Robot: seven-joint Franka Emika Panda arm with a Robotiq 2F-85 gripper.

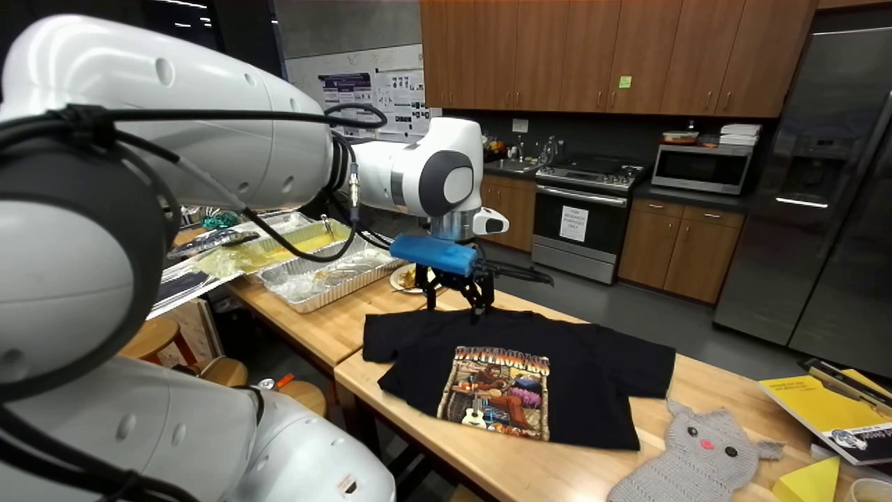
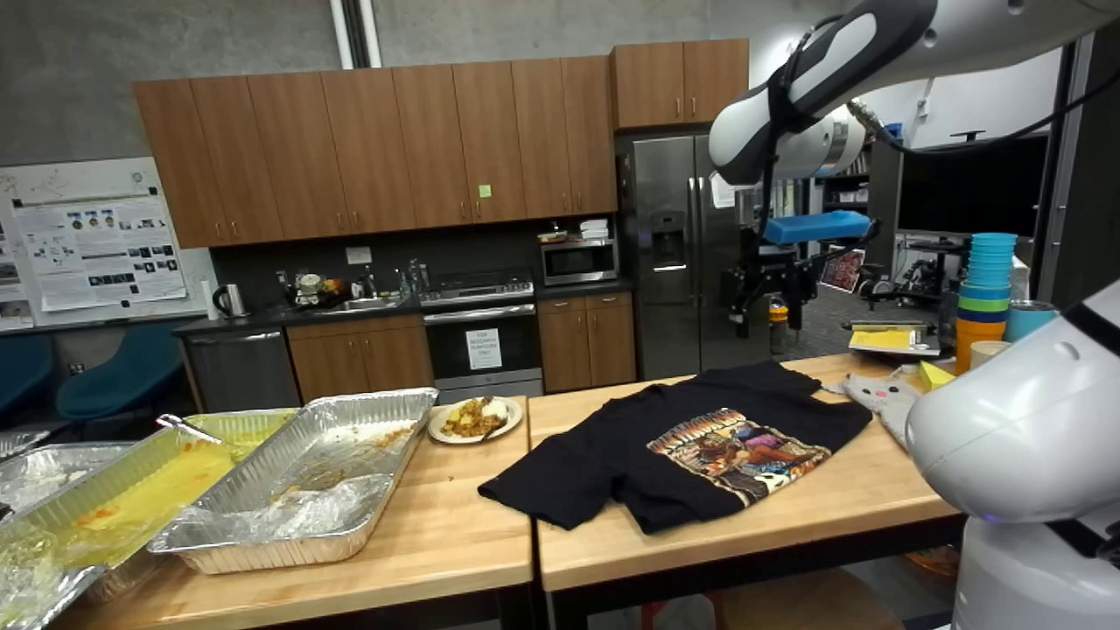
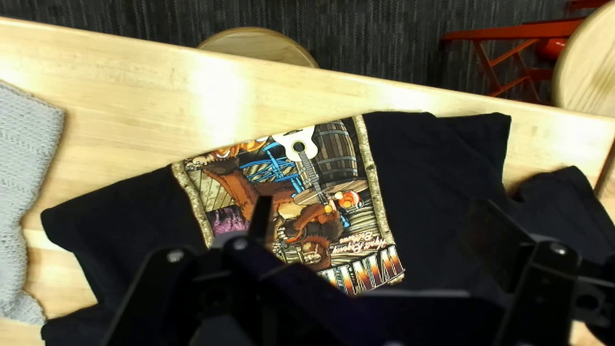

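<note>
A black T-shirt (image 1: 585, 368) with a colourful printed picture lies spread on the wooden table, its lower part apparently folded under, so the print reaches the near edge. Above the cloth hangs my gripper (image 1: 454, 308), open, with a gap between it and the shirt in the second exterior view, where the gripper (image 2: 766, 324) is clear of the table. From the wrist, the print (image 3: 294, 202) shows beyond the two widely parted fingers, and only the shirt (image 3: 426, 173) lies beneath them. Nothing is between the fingers.
A grey knitted cat toy (image 1: 702, 452) lies beside the shirt. Yellow-covered books (image 1: 828, 410) and stacked cups (image 2: 987, 283) stand past it. Foil trays (image 2: 304, 472) and a plate of food (image 2: 475, 419) occupy the adjoining table. Bare wood runs along the shirt's near edge.
</note>
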